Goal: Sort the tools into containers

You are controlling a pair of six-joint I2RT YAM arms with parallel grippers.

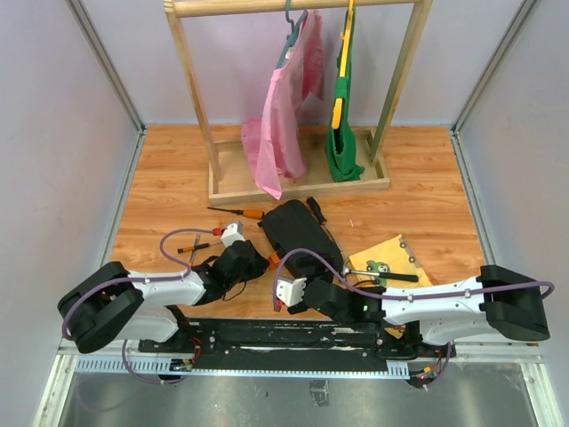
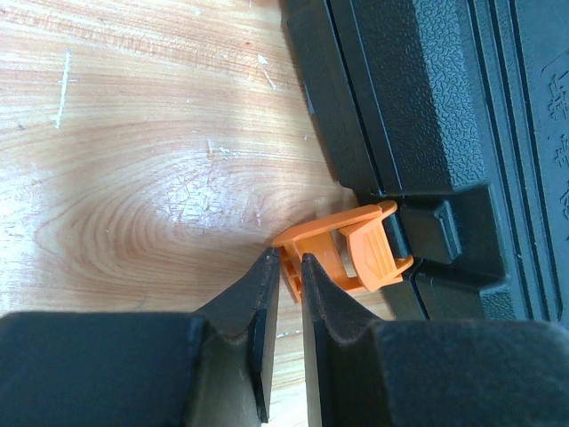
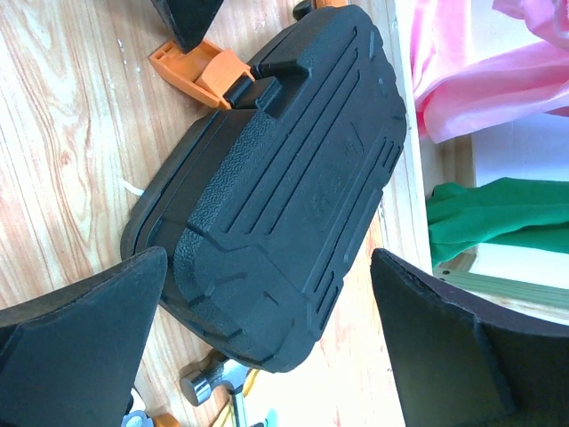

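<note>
A closed black tool case (image 1: pixel 298 227) lies on the wooden floor near the middle. Its orange latch (image 2: pixel 333 249) sticks out from the near left side, swung away from the case wall. The fingertips of my left gripper are shut on the latch's outer edge. Over the other end of the case stands my right gripper, wide open, one finger on either side in the right wrist view and nothing clamped. An orange screwdriver (image 1: pixel 252 213), a black-handled screwdriver (image 1: pixel 316 210) and a hammer (image 1: pixel 391 276) lie around the case.
A wooden rack (image 1: pixel 302 191) with pink and green aprons stands behind the case. A yellow mat (image 1: pixel 391 256) lies under the hammer at right. More small tools (image 1: pixel 194 247) are at left, close to the left arm. Clear floor shows at the far right.
</note>
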